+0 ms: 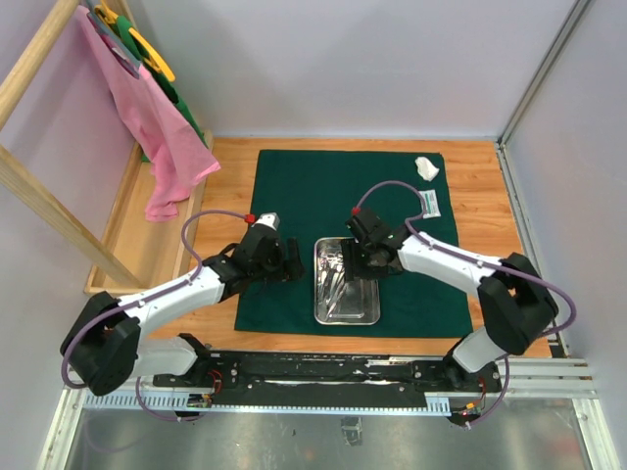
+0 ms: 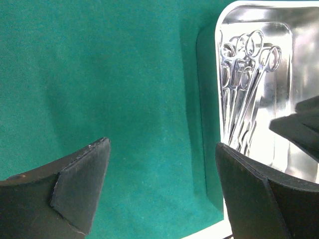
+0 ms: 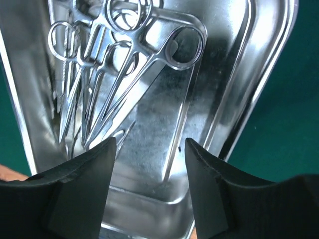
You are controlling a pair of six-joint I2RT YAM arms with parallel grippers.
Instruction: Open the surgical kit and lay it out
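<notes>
A steel tray [image 1: 364,311] of scissors and clamps [image 3: 114,64] rests on the green cloth [image 1: 304,176], right of centre near the front. My right gripper [image 1: 353,257] is over the tray, its fingers open above the instruments, holding nothing. My left gripper [image 1: 290,257] stands just left of the tray, open, nothing between its fingers over bare cloth in the left wrist view. The tips of the right gripper's fingers show at the right of that view.
A white packet [image 1: 429,204] and white gauze [image 1: 426,167] lie at the cloth's back right. A wooden rack [image 1: 29,186] with hanging pink [image 1: 147,127] and green cloths stands on the left. The cloth's back left area is clear.
</notes>
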